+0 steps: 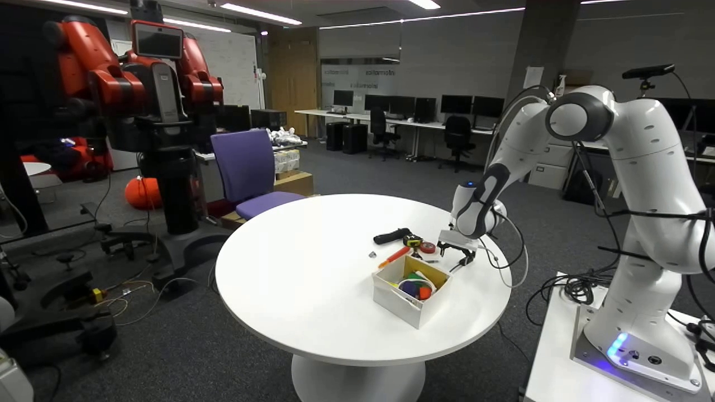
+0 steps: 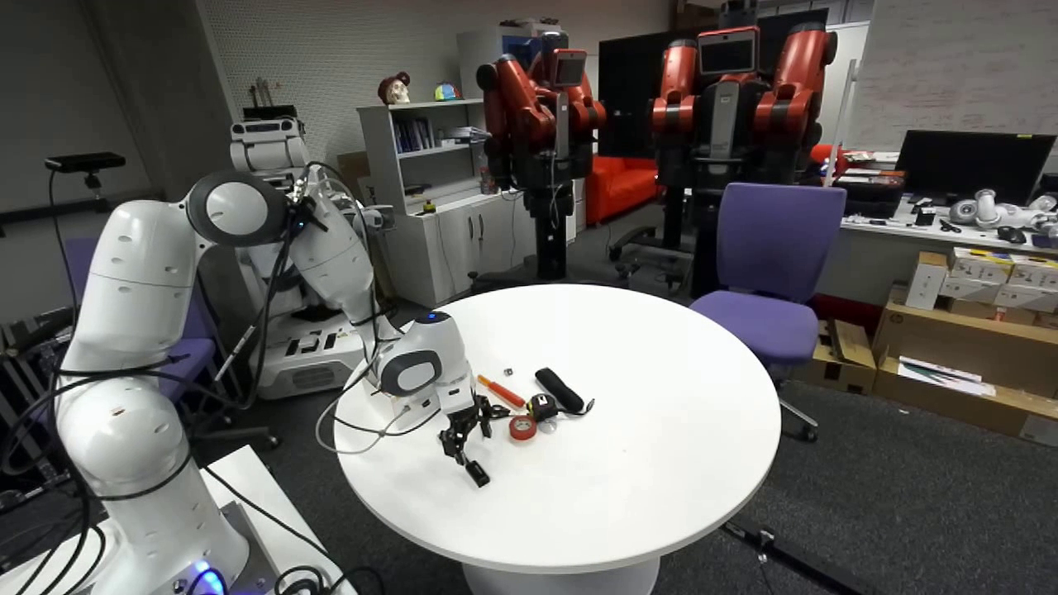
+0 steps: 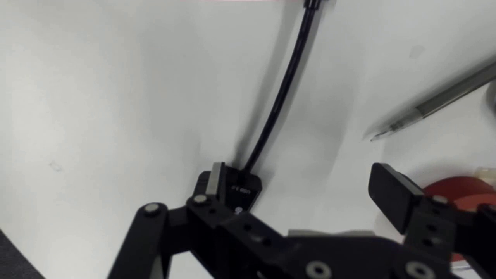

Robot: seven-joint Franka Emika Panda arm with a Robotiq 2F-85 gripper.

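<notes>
My gripper is open low over the table, with its fingers wide apart. Under the left finger (image 3: pixel 214 180) lies the body of a small black USB adapter (image 3: pixel 241 191), which that finger partly covers. The adapter's thin black cable (image 3: pixel 279 102) curves up to a plug at the top edge of the wrist view. Between the fingertips there is bare table, and the right finger (image 3: pixel 393 197) stands close to a red tape roll (image 3: pixel 465 188). In exterior view 2 the gripper (image 2: pixel 466 433) is just above the adapter (image 2: pixel 478 474).
A grey pen (image 3: pixel 446 95) lies to the right. Beyond the gripper are a tape measure (image 2: pixel 541 406), an orange-handled tool (image 2: pixel 502 392) and a black object (image 2: pixel 558 388). An open white box (image 1: pixel 400 301) with colourful things stands nearby. Much of the round table (image 1: pixel 301 268) is clear.
</notes>
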